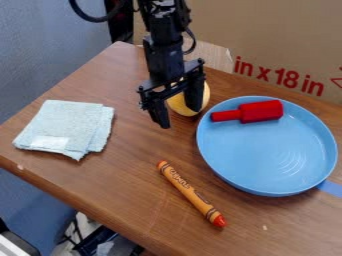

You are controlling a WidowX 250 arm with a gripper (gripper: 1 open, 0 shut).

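Note:
My gripper (168, 105) is over the wooden table, its black fingers pointing down in front of a round yellow object (190, 98), which it partly hides; whether it holds that object I cannot tell. A light blue plate (267, 158) at the right carries a red cylinder with a handle (262, 112). An orange crayon (190, 191) lies in the front middle, and a folded pale cloth (66, 127) lies at the left.
A cardboard box (281, 45) stands along the back. The wooden table (120, 190) has bare room between cloth and crayon and at the back left. Its left edge drops toward the floor.

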